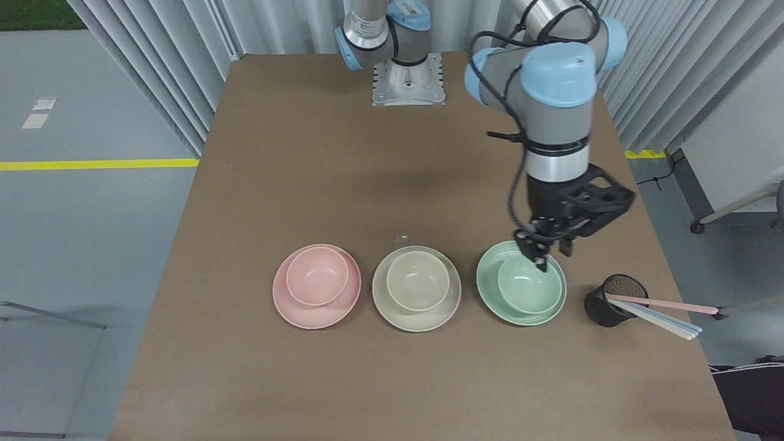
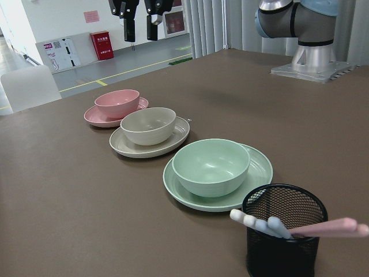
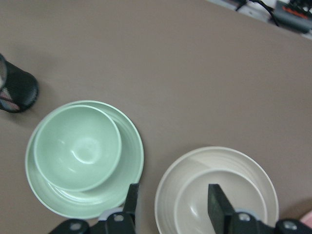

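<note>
My gripper [image 2: 141, 27] hangs above the back edge of the green plate [image 1: 555, 294] and bowl [image 1: 528, 286], fingers apart with nothing between them; the wrist view has it over the gap toward the cream set. The cream bowl [image 1: 417, 280] sits on its plate [image 1: 393, 312] in the middle, the pink bowl [image 1: 316, 275] on its plate [image 1: 290, 310] at the left. A black mesh cup [image 1: 604, 312] at the right holds several pink and pale blue sticks [image 2: 331, 229].
My arm's base [image 1: 408, 92] stands at the back of the brown table [image 1: 353, 169]. The table is clear in front of and behind the dishes.
</note>
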